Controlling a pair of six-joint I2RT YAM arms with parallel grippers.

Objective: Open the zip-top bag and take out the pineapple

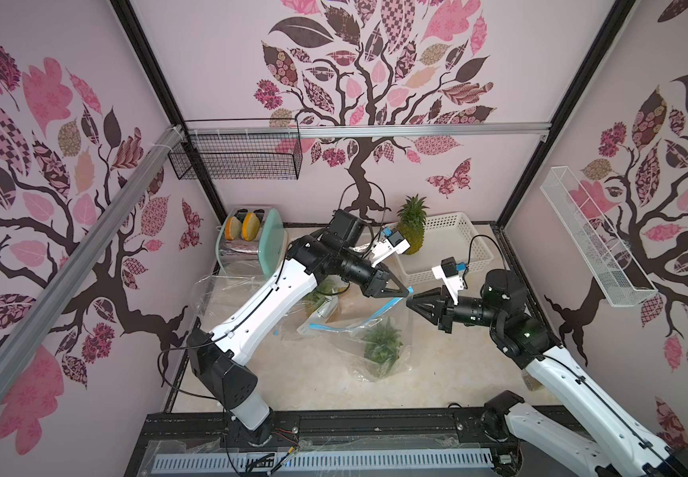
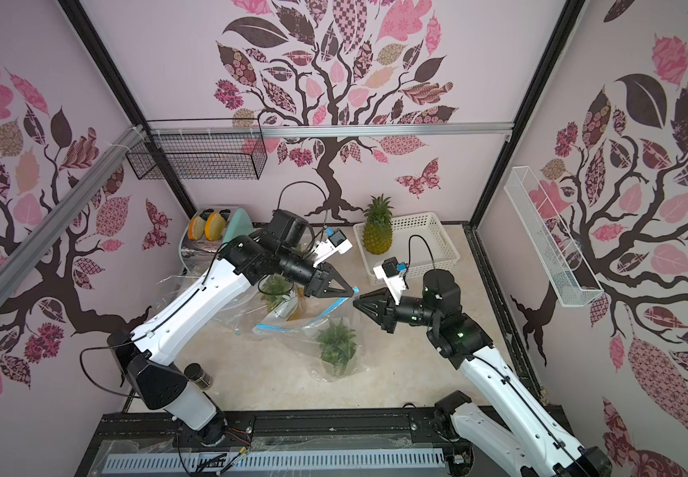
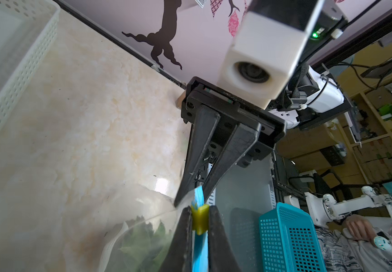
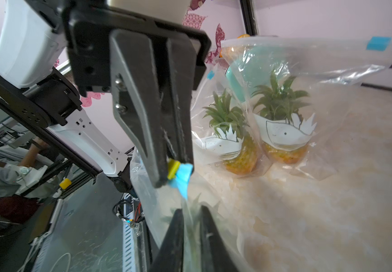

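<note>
A clear zip bag (image 1: 359, 357) has a blue zip strip (image 1: 359, 322) along its top, and the pineapple's green leaves (image 1: 382, 343) show inside. My left gripper is shut on the strip near its right end, with a yellow piece (image 3: 200, 219) between its fingertips. Facing it closely, my right gripper has its fingers part open around the tip of the strip. In the right wrist view, the bag's edge runs up between the blurred right fingers. The pineapple's body is mostly hidden by the bag.
Two more bagged pineapples (image 4: 286, 99) stand behind my left arm. A bare pineapple (image 2: 377, 226) stands in the white basket (image 2: 439, 246) at the back. A teal dish rack (image 1: 272, 242) is at the back left. The front right of the table is clear.
</note>
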